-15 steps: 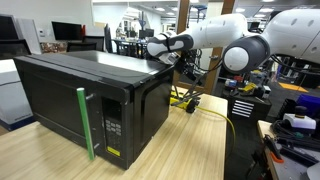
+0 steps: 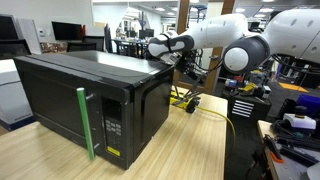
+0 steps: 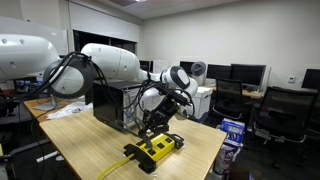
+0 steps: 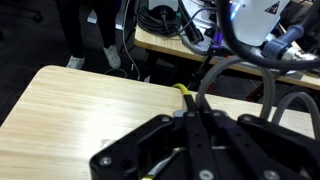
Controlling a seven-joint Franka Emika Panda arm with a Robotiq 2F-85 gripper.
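Note:
At the left of the first exterior view stands a black microwave (image 2: pixel 70 100) with a green strip (image 2: pixel 85 122) down its front. My arm (image 2: pixel 195 35) reaches past its far end. In the second exterior view my gripper (image 3: pixel 165 112) hangs low over the table, above a yellow and black object (image 3: pixel 158 150). Part of a yellow cord (image 4: pixel 183 89) appears in the wrist view. Dark parts of the arm and grey curved tubes (image 4: pixel 237 88) cover much of that view. The fingertips are too obscured to tell what is between them.
The wooden table (image 4: pixel 75 105) has bare room in front of the microwave and at the wrist view's left. Office chairs (image 3: pixel 283 120) stand beyond the table. A yellow cable (image 2: pixel 222 114) trails over its edge.

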